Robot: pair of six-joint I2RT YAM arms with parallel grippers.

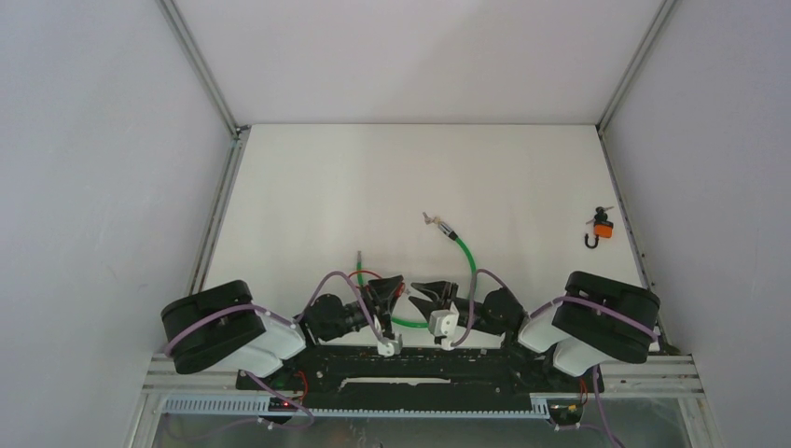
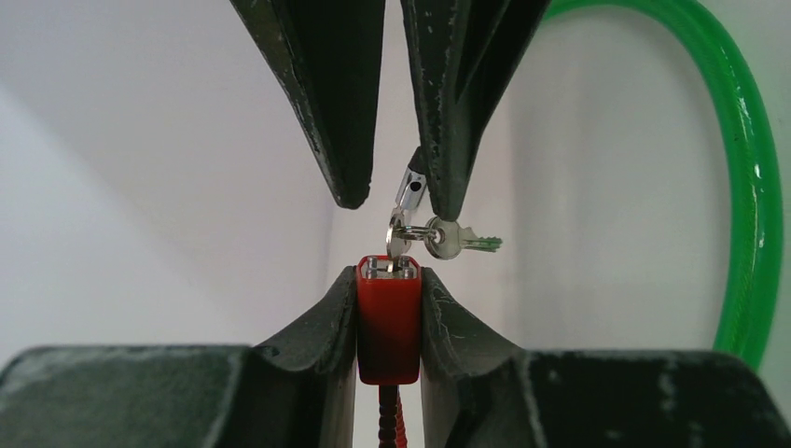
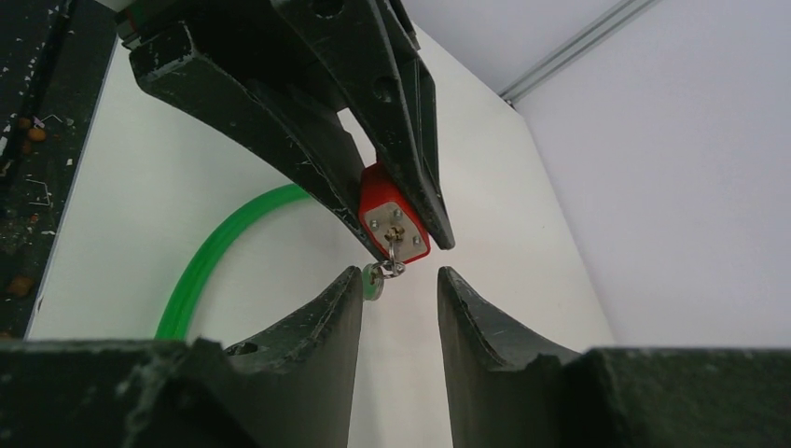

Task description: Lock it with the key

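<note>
The red padlock is clamped between the fingers of my left gripper, its keyhole face turned towards the right arm. A key stands in that face. A ring beside it carries a second key; in the right wrist view this second key hangs at the lower left of the first. My right gripper is part open, its fingertips on either side of the keys with gaps showing. From above, the two grippers face each other closely near the front edge, and the right gripper looks empty.
A green cable lock curves over the table behind and beneath the grippers, its silver end pointing back. An orange padlock lies at the far right edge. The back of the table is clear.
</note>
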